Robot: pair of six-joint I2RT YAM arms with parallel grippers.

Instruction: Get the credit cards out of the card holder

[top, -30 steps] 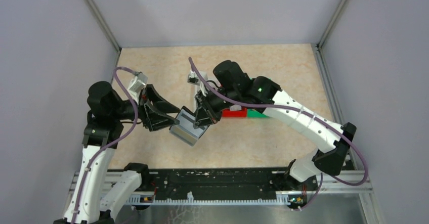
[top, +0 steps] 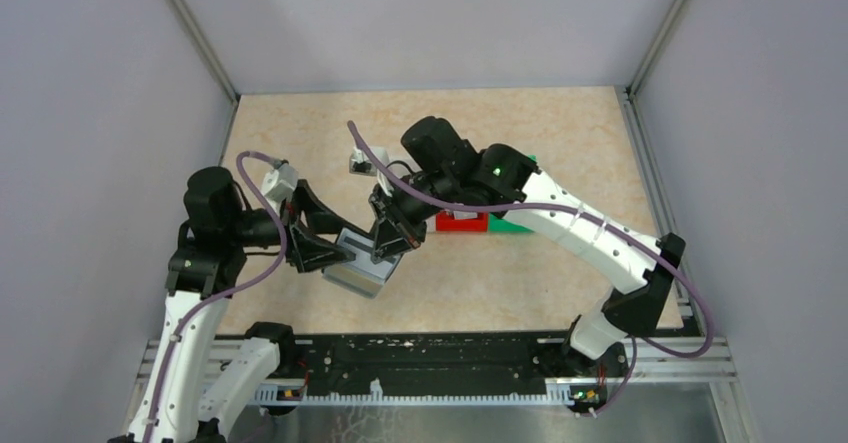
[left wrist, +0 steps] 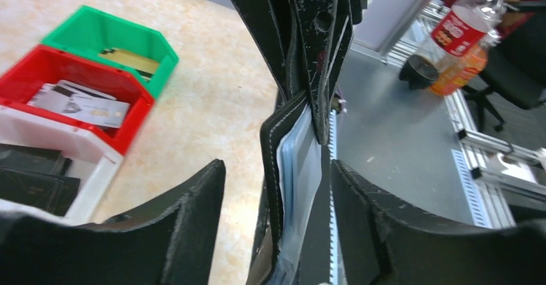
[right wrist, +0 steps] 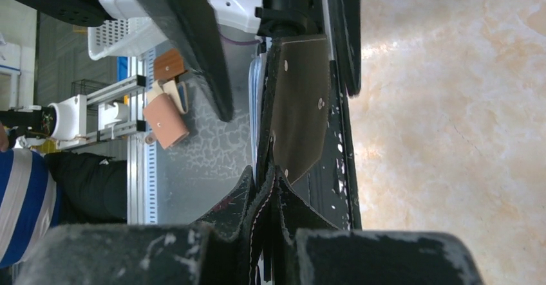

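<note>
The card holder, dark outside with pale cards along its opening, hangs above the front middle of the table, my right gripper shut on its upper part. My left gripper is part open around the holder's other end, its fingertips on either side in the left wrist view, with gaps showing. In the right wrist view the holder's brown face stands upright between my right gripper's fingers.
A red tray with cards, a green tray and a white tray with dark items stand near the middle of the table. The front edge lies just below the holder.
Over the last second my right gripper has carried the holder slightly left, and my left arm has shifted a little right and down toward it.
</note>
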